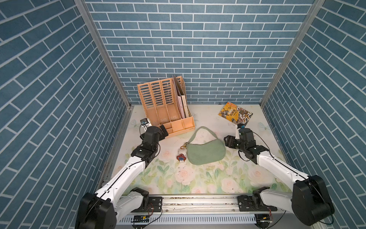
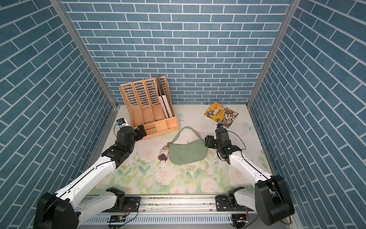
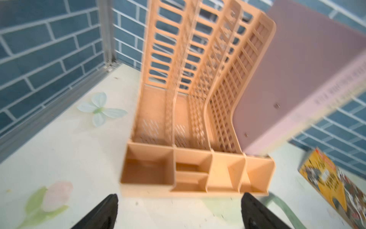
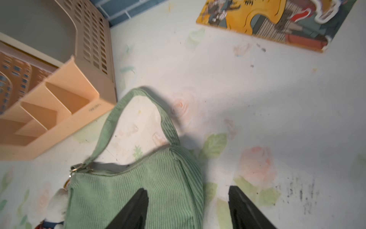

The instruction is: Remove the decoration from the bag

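A green ribbed handbag (image 1: 206,152) lies flat in the middle of the table, its strap curving away toward the back. From the ring at its left end hangs a small red, white and blue charm (image 1: 181,157), lying on the table beside the bag; in the right wrist view the charm (image 4: 57,208) is partly cut off at the lower left. My right gripper hovers by the bag's right end, fingers apart with nothing held. Open and empty, my left gripper is in front of the organizer, left of the bag and charm.
An orange desk organizer (image 1: 173,127) with upright folders stands at the back left, close to the left gripper. A yellow illustrated book (image 1: 232,112) lies at the back right. Bare table lies in front of the bag.
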